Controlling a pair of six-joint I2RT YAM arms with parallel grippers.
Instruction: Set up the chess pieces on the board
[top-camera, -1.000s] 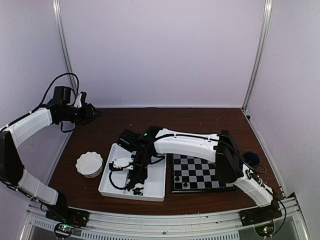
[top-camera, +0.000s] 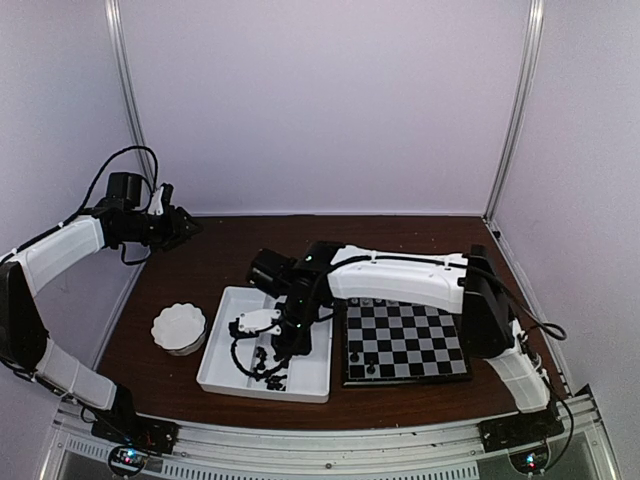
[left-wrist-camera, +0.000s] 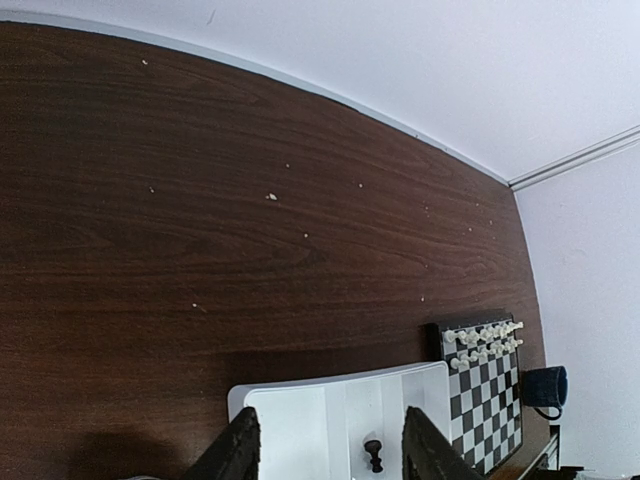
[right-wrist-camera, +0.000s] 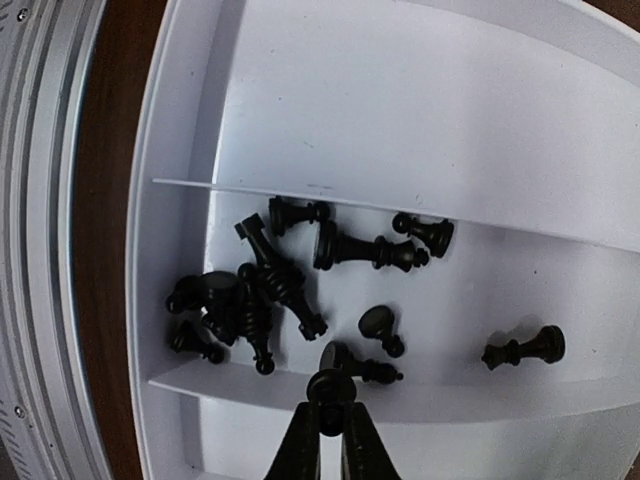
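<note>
In the right wrist view my right gripper is shut on a black chess piece (right-wrist-camera: 331, 386), lifted above the white tray (right-wrist-camera: 400, 395). Below it, several black pieces lie tipped over in the tray's middle compartment, among them a black king (right-wrist-camera: 370, 250). The chessboard (top-camera: 405, 345) is to the tray's right, partly hidden by my right arm. Two black pieces (top-camera: 371, 369) stand near its front left corner. White pieces (left-wrist-camera: 485, 335) line the board's far side in the left wrist view. My left gripper is open and empty, raised at the far left.
A white scalloped container (top-camera: 180, 328) stands left of the tray. A dark mug (left-wrist-camera: 543, 388) sits beyond the board's right side. The back of the brown table (top-camera: 350, 230) is clear.
My right arm has risen and shifted slightly to the right over the tray, covering less of the board and hiding the mug. The left arm has stayed still.
</note>
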